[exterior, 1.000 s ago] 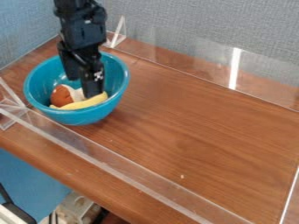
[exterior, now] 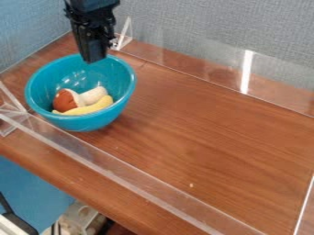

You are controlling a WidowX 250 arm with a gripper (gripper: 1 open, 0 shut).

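A teal bowl (exterior: 110, 112) stands on the left of the wooden table. Inside it are a red-brown round item (exterior: 68, 101), a pale white item (exterior: 94, 95) and a yellow banana-like item (exterior: 86, 107). My dark gripper (exterior: 92, 53) is at the top, over the back of the bowl and clear of its contents. It looks shut, with nothing visible between its fingers.
The wooden tabletop (exterior: 208, 147) is clear to the right of the bowl. Transparent edging runs along the front and back, and a grey textured wall stands behind.
My gripper has risen from down inside the bowl to above its back rim. The bowl and the items in it look unmoved.
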